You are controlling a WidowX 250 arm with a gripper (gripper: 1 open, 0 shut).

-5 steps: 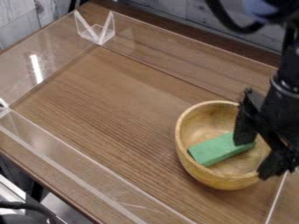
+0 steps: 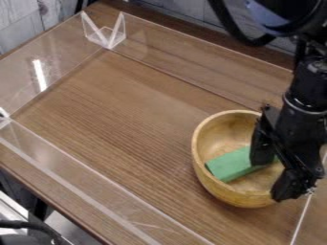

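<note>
A shallow round wooden bowl (image 2: 217, 184) sits at the right of the table, holding a green rectangular block (image 2: 231, 165). My black gripper (image 2: 276, 170) reaches down from the upper right over the bowl's right part, at the right end of the block. It looks open, its fingers partly hiding the block's right end and the bowl's far side.
The wooden table (image 2: 109, 124) is clear at left and middle, with clear plastic strips along its edges. A small transparent bracket (image 2: 106, 31) stands at the upper left. Cables lie at the lower left.
The gripper has moved slightly left and lower, further into the bowl toward the green block. The bowl and block have barely moved.
</note>
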